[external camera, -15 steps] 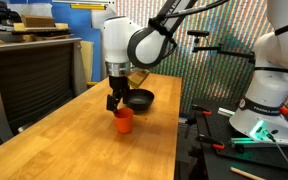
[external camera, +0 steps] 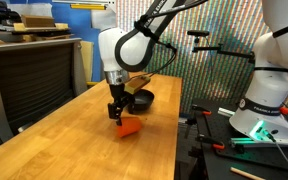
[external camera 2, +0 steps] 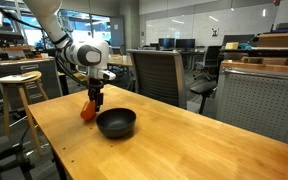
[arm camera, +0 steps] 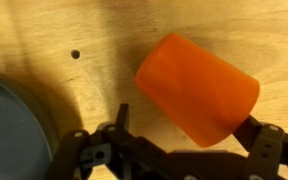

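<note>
An orange cup (external camera: 130, 127) lies tipped over on the wooden table (external camera: 74, 145), below my gripper. In the wrist view the cup (arm camera: 197, 88) fills the middle and right, overlapping the space between the fingertips. My gripper is open, and its right finger is close against the cup; whether they touch I cannot tell. In exterior view 2 the cup (external camera 2: 88, 111) shows just under the fingers, left of the dark bowl (external camera 2: 116, 124). That bowl (arm camera: 12, 130) stands at the left of the wrist view, apart from the cup.
Free tabletop (external camera 2: 204, 140) stretches away beyond the bowl. An office chair (external camera 2: 159, 80) and a grey cabinet (external camera 2: 246, 108) stand past the table's edge. A stool (external camera 2: 24, 90) is at the far left.
The orange cup stood upright a second ago, and now lies on its side. My gripper has shifted slightly downward in exterior view 1.
</note>
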